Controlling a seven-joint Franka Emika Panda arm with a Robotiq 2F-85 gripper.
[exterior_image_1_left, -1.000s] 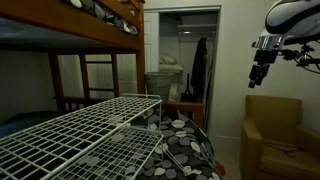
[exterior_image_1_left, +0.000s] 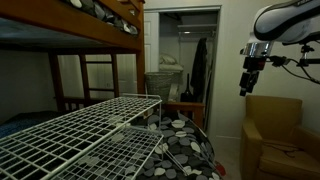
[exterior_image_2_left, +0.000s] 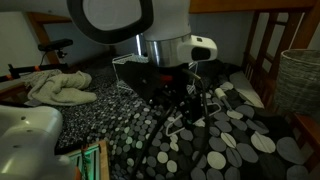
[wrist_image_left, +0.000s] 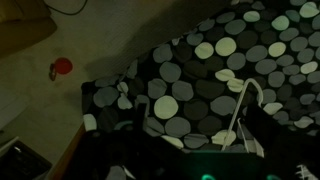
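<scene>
My gripper (exterior_image_1_left: 247, 82) is high in the air at the right of exterior view 1, above and left of the armchair. Its dark fingers stand apart in the wrist view, with dotted cloth visible below and between them, so it appears open and holds nothing visible. Beneath it in that view spreads the dark bedding (wrist_image_left: 205, 75) with grey and pale dots. A thin white bent piece, like a hanger hook (wrist_image_left: 246, 90), shows over the bedding near the right finger. Poor light hides the exact fingertips.
A white wire rack (exterior_image_1_left: 75, 138) fills the left front, beneath a wooden bunk (exterior_image_1_left: 60, 35). A tan armchair (exterior_image_1_left: 278, 135) stands at the right. The open closet (exterior_image_1_left: 190, 50) holds a wicker basket (exterior_image_1_left: 160, 83) and dark hanging clothes. A red round object (wrist_image_left: 63, 66) lies on the floor.
The arm and gripper have shifted left and slightly lower in exterior view 1 over the last second. The bedding, rack and chair look unchanged.
</scene>
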